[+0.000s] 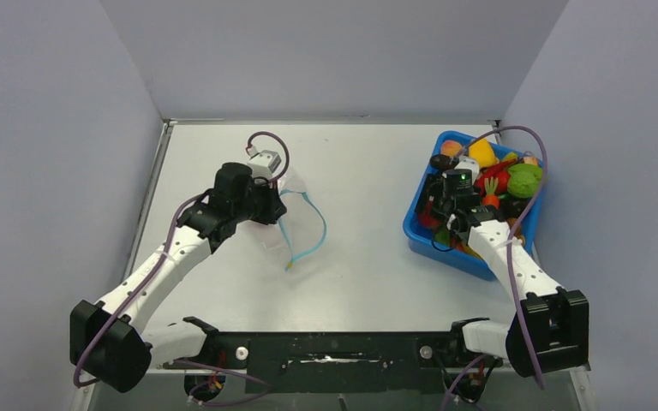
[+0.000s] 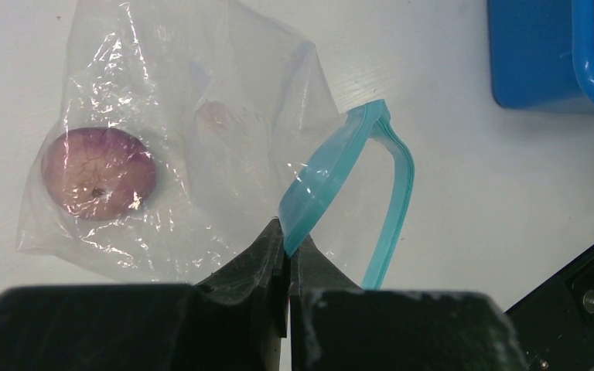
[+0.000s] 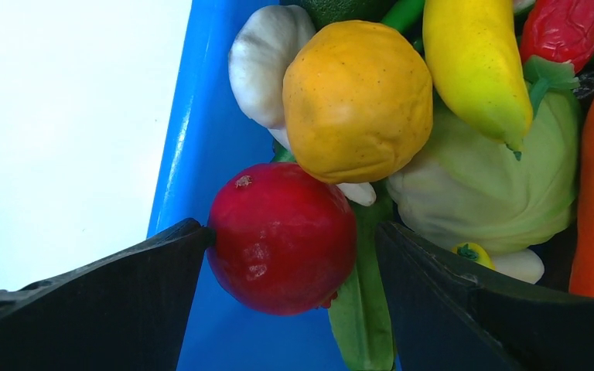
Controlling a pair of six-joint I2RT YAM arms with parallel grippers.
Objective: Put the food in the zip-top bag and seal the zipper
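Note:
A clear zip bag (image 2: 232, 147) with a teal zipper (image 2: 390, 232) lies on the white table, a purplish round food (image 2: 98, 173) inside it. My left gripper is shut on the bag's zipper edge, holding it raised. My right gripper is open down in the blue bin (image 1: 445, 261), its fingers either side of a dark red pomegranate-like fruit (image 3: 282, 239), with a yellow round fruit (image 3: 356, 97) just above it.
The bin at the right is full of mixed food, including garlic (image 3: 259, 66), cabbage (image 3: 487, 178) and peppers. The table between bag and bin is clear.

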